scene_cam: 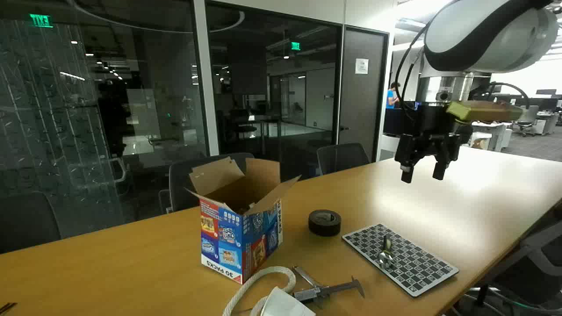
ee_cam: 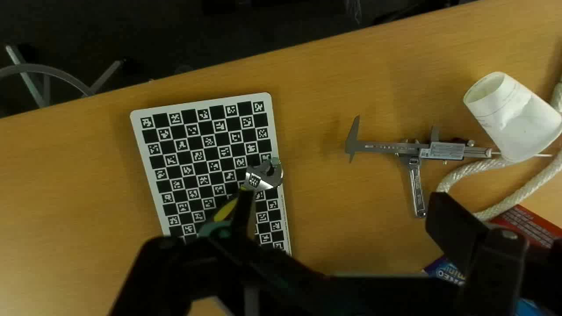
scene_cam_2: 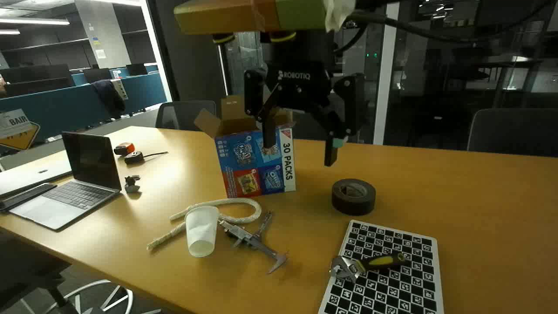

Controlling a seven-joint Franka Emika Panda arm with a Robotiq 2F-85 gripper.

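Note:
My gripper (scene_cam: 422, 176) hangs open above the table, with nothing between its fingers. In exterior view 2 the gripper (scene_cam_2: 299, 151) appears in front of the snack box (scene_cam_2: 256, 162), whose top flaps stand up. An adjustable wrench (scene_cam_2: 366, 264) with a black and yellow handle rests on the checkered board (ee_cam: 150, 174). A silver caliper (ee_cam: 387, 147) lies on the bare table, touching or overlapping a small wrench (ee_cam: 416, 187). Beside them are a white cup (ee_cam: 513, 116) and a loop of white rope (ee_cam: 506, 202). A roll of black tape (scene_cam: 324, 223) lies flat between box and board.
An open laptop (scene_cam_2: 78, 193) stands at the left of exterior view 2, with a tape measure (scene_cam_2: 124, 148) and small dark items near it. Chairs line the table's far side. The table (scene_cam: 448, 189) is clear beyond the board.

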